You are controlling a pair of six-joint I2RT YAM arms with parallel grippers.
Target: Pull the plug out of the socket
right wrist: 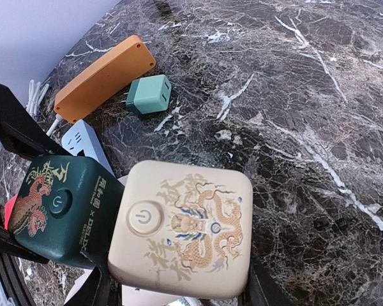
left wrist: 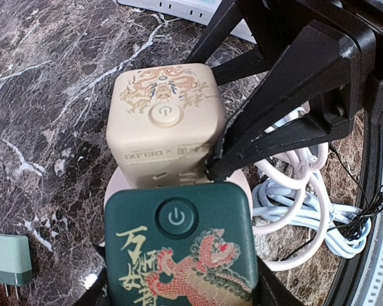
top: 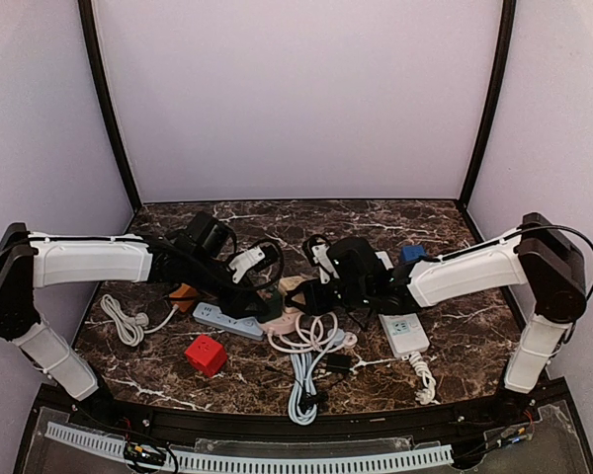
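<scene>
A cream cube-shaped plug (left wrist: 163, 118) with a round button and dragon print stands beside a dark green one (left wrist: 179, 255). Both sit over a round pink socket base (top: 277, 325), whose cable loops toward the front. My left gripper (top: 268, 283) is shut on the green plug. Fingers of my right gripper (top: 308, 274) flank the cream plug, and one finger (left wrist: 268, 124) touches its side in the left wrist view; how firmly they grip is unclear. The cream plug (right wrist: 182, 229) fills the lower middle of the right wrist view. Its underside and prongs are hidden.
Near the left gripper lie a red cube (top: 207, 355), a blue-grey power strip (top: 227, 321) and an orange strip (right wrist: 105, 76). A mint adapter (right wrist: 150, 94) lies behind. Right of centre is a white strip (top: 405, 336). A bundled blue cable (top: 303, 385) lies in front.
</scene>
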